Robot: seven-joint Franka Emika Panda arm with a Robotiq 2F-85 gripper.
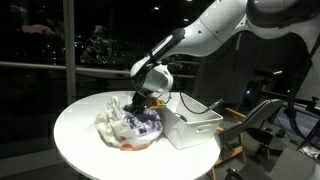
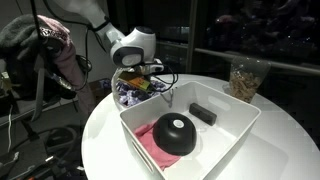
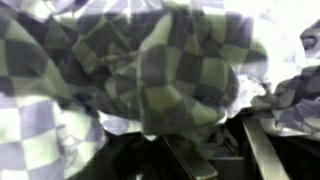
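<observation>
A checkered purple-and-white cloth point(image 1: 143, 121) lies bunched on the white round table, with a pale, crumpled part point(image 1: 112, 125) at its left. My gripper point(image 1: 148, 103) is down at the top of this heap. In the wrist view, cloth folds point(image 3: 165, 70) fill most of the picture and press close to the gripper. Its fingers point(image 3: 265, 150) stand apart at the lower edge; whether any fabric lies between them is hard to make out. From the other side, the cloth point(image 2: 128, 95) shows beneath the arm, its fingertips mostly hidden.
Beside the cloth stands a white box point(image 2: 225, 150) holding a black round lid or pan point(image 2: 174, 134), a pink cloth point(image 2: 150, 143) and a black block point(image 2: 203, 114). A clear container point(image 2: 243, 77) is behind it. The table point(image 1: 85, 150) is bare at the front left.
</observation>
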